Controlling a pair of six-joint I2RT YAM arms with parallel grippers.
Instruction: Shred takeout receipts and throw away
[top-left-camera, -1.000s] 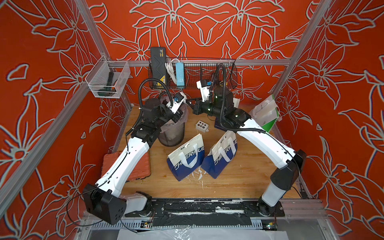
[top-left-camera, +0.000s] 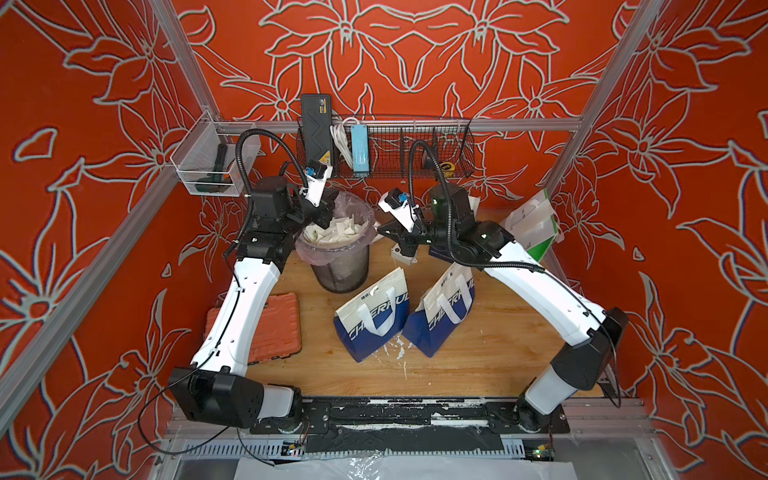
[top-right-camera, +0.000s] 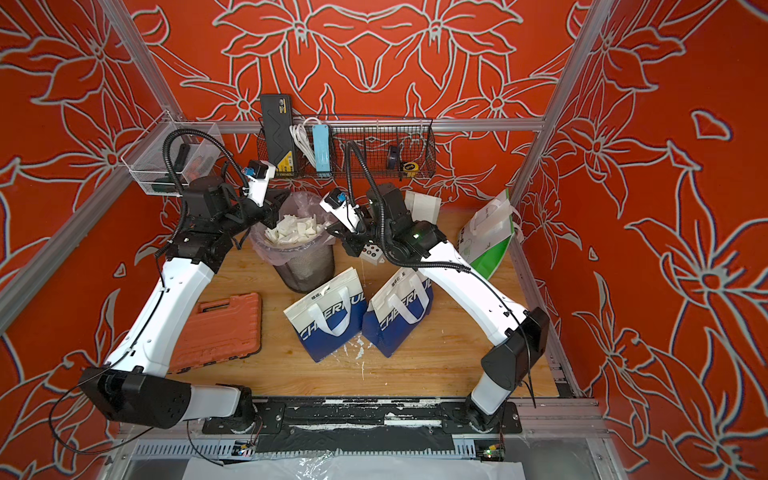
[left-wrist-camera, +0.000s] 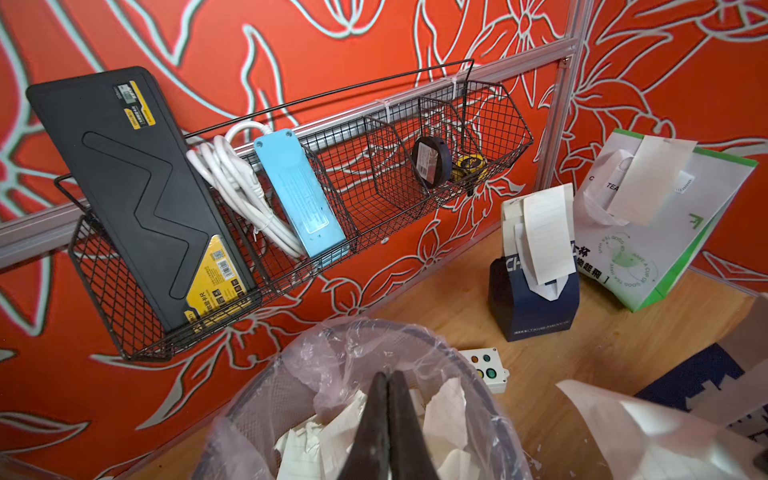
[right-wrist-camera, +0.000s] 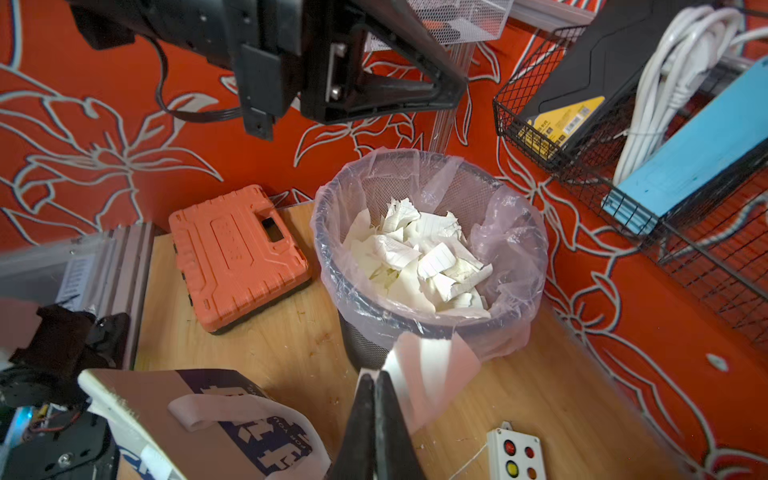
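Note:
Torn white paper pieces (right-wrist-camera: 432, 256) fill the lower part of a mesh bin (top-left-camera: 342, 268) lined with a pinkish bag. Above the bin's left side, my left gripper is shut, with no paper visible between its fingers. At the bin's right side, my right gripper is shut on a white paper piece (right-wrist-camera: 436, 376), which sticks out past the fingertips outside the rim. Receipts hang on the back bags: one receipt (left-wrist-camera: 549, 236) on a dark blue bag (left-wrist-camera: 532, 300), another receipt (left-wrist-camera: 652, 180) on a white-green bag (left-wrist-camera: 632, 248).
Two blue-white bags, a left bag (top-left-camera: 372, 316) and a right bag (top-left-camera: 440, 312), stand in front of the bin among small scraps. An orange case (right-wrist-camera: 236, 252) lies left. A small button box (right-wrist-camera: 516, 454) sits right of the bin; a wire basket (left-wrist-camera: 384, 176) hangs behind.
The grippers, close together over the bin a second ago, are now apart. My left one moved left, and my right one tilted and lowered slightly. More of the bin's contents shows.

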